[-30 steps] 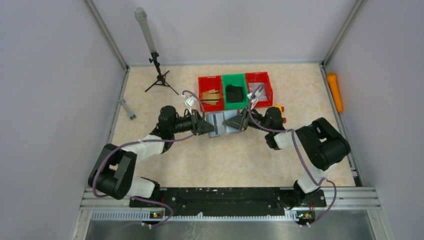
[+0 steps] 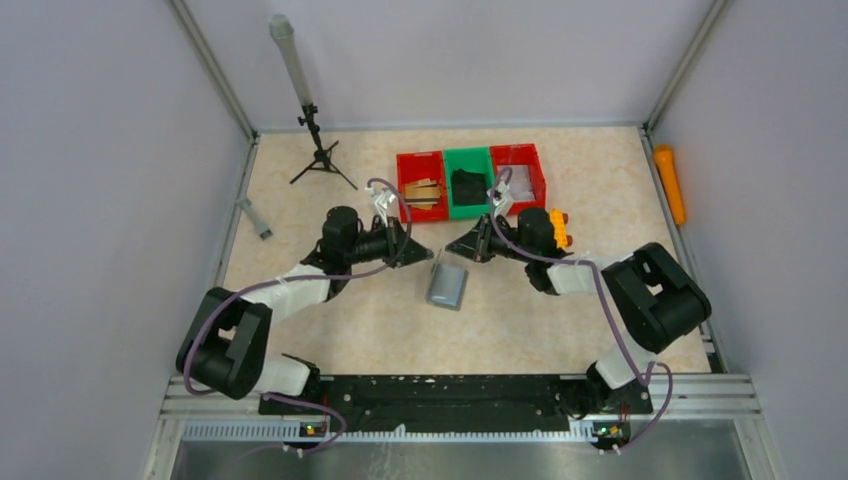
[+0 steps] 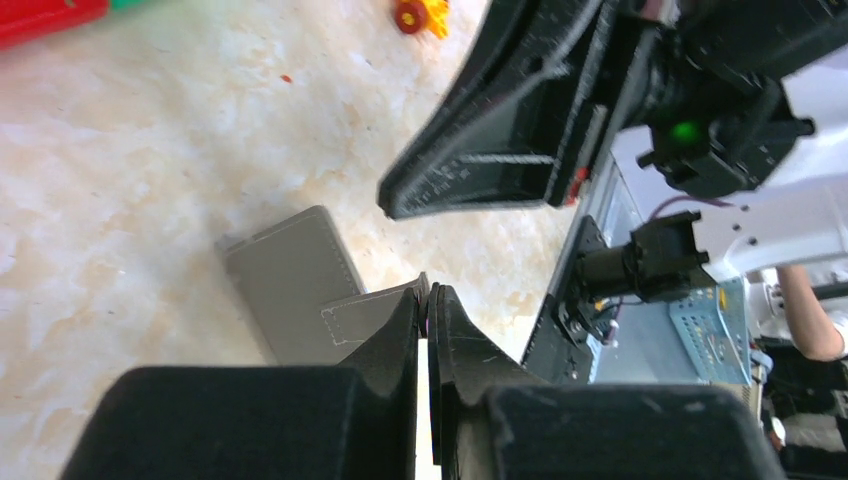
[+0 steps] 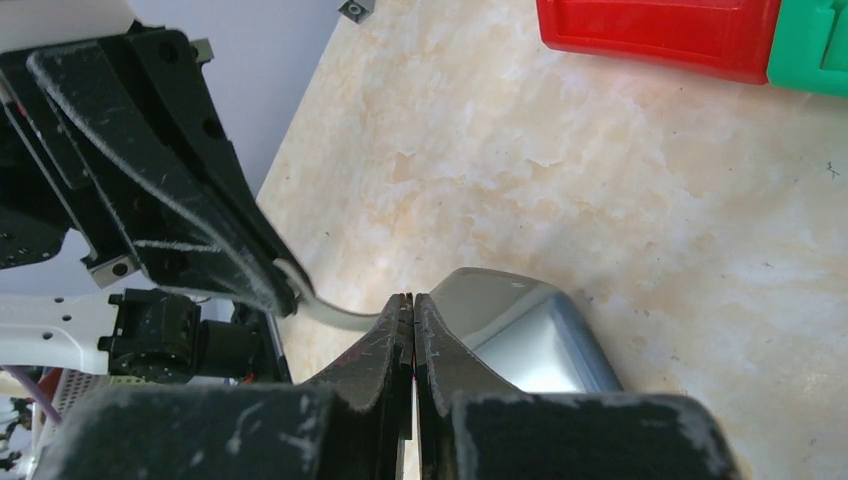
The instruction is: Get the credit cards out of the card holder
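The grey-brown card holder (image 2: 447,287) hangs or lies low over the table, below both grippers; whether it touches the tabletop I cannot tell. One thin flap (image 3: 365,316) of it rises to the tips of my left gripper, which is shut on that edge. In the right wrist view, the flap curves away from the left fingertips, and a pale shiny panel (image 4: 545,345) of the holder shows. My right gripper is shut, nothing between its fingers, with the holder outside and behind them. No separate card can be made out.
Behind the grippers stand a red bin (image 2: 420,212) with brown pieces, a green bin (image 2: 468,212) with something black, and another red bin (image 2: 541,180). A yellow toy (image 2: 558,228) is beside the right arm. The table front is clear.
A second ago the holder was spread open between the grippers. The fingers of my right gripper then closed on nothing, missing the card holder. It has come down toward the table front.
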